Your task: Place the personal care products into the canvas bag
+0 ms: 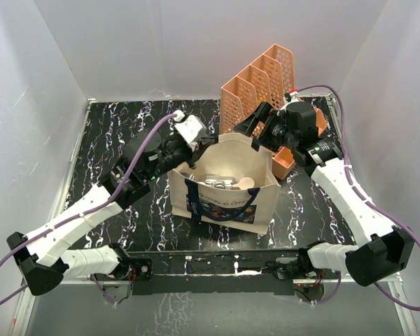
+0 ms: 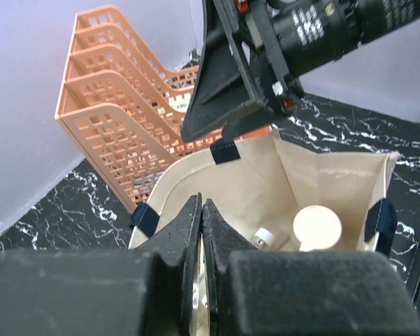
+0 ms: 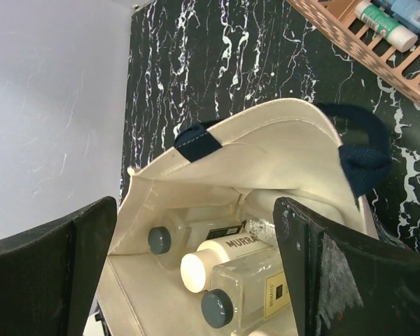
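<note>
The canvas bag (image 1: 224, 210) stands open in the middle of the table, holding bottles and tubes, among them a cream MURRAY bottle (image 3: 217, 259) and clear bottles with dark caps (image 3: 245, 294). My left gripper (image 1: 206, 143) is at the bag's left rim, shut, with nothing showing between its fingers. My right gripper (image 1: 255, 129) hangs over the bag's back right, open and empty, its fingers (image 3: 350, 273) spread above the bottles.
An orange slotted organizer (image 1: 259, 77) stands behind the bag at the right, with a green and white tube (image 3: 385, 24) and a blue item (image 3: 409, 10) in it. The table's left part is clear.
</note>
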